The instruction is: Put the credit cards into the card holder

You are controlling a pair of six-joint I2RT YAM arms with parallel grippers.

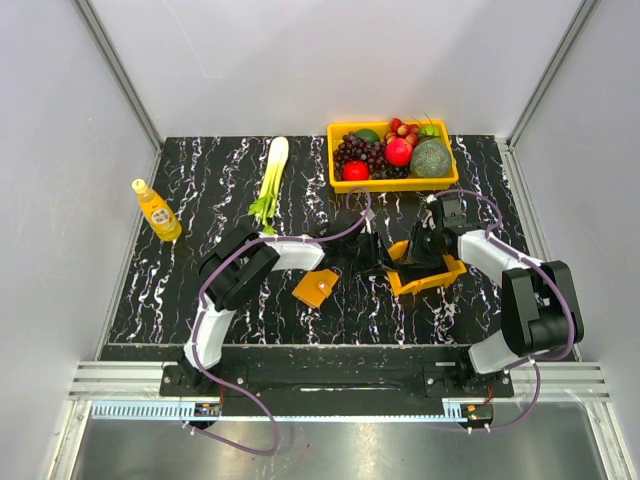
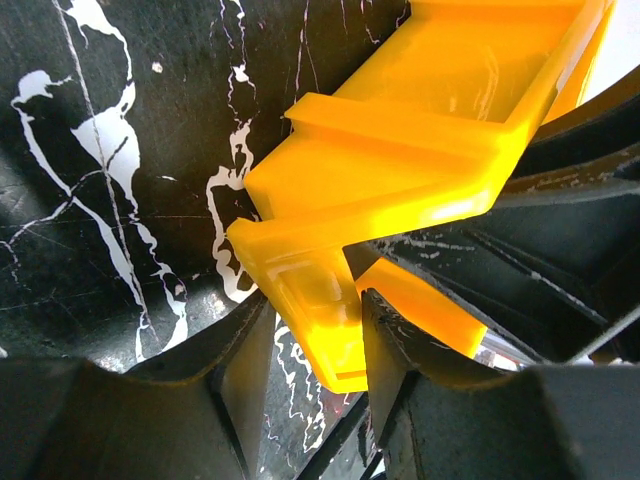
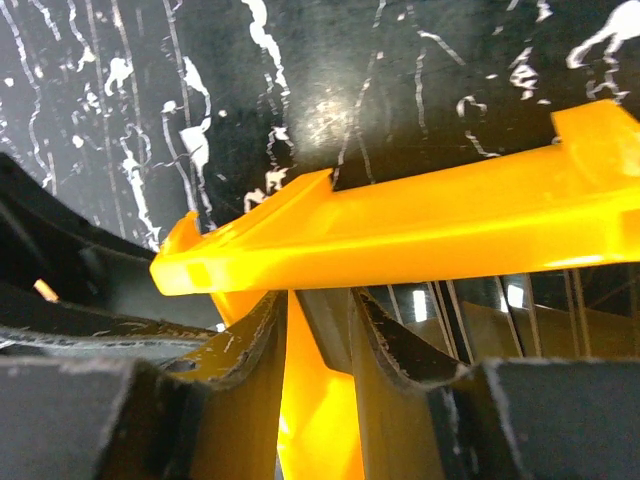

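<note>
A yellow holder (image 1: pixel 440 280) with dark contents stands at the right middle, both grippers at it. My left gripper (image 1: pixel 370 258) is at its left side; in the left wrist view its fingertips (image 2: pixel 372 312) rest by a yellow wall (image 2: pixel 310 310), apparently astride it, though the grip is unclear. My right gripper (image 1: pixel 418 248) is at the rear; in the right wrist view its fingers sit just beside the yellow rim (image 3: pixel 420 230), above dark slots. An orange flat pouch-like item (image 1: pixel 312 290) lies left of the holder. I cannot make out individual cards.
A yellow crate (image 1: pixel 335 150) of fruit stands at the back, celery (image 1: pixel 270 175) left of it, a yellow bottle (image 1: pixel 158 212) at the far left. The front left table is clear.
</note>
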